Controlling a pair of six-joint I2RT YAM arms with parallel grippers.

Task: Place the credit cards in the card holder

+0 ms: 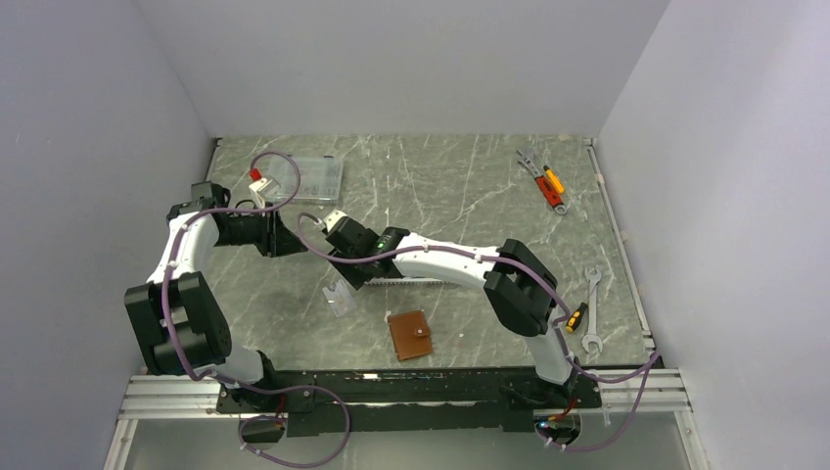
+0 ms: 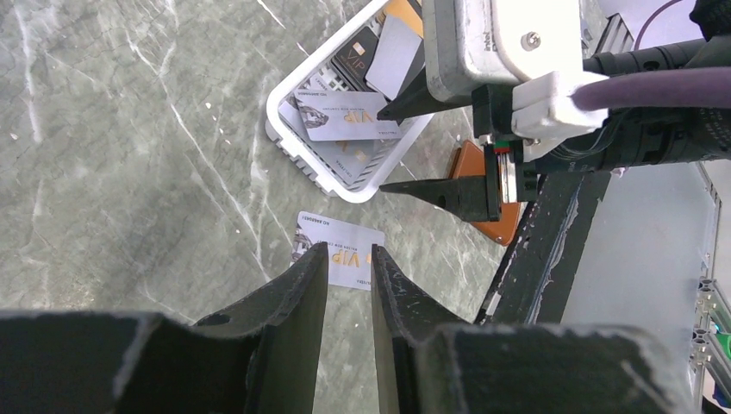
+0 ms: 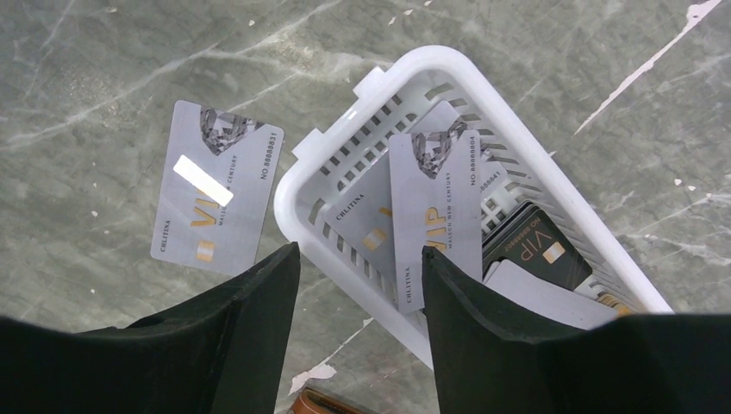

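A loose silver VIP card (image 1: 340,299) lies on the marble left of the white basket (image 3: 569,198), which holds silver cards (image 3: 435,216) and black cards (image 3: 534,246), seen in both wrist views. A brown leather holder (image 1: 409,334) lies toward the front. My left gripper is part open over the left side of the table, nothing between its fingers; in its view the loose card lies beyond the fingertips. My right gripper is open above the basket's left end, nothing between its fingertips.
A clear plastic case (image 1: 318,179) stands at the back left. Pliers (image 1: 551,200), wrenches (image 1: 592,333) and a screwdriver (image 1: 575,318) lie on the right. The back middle of the table is clear.
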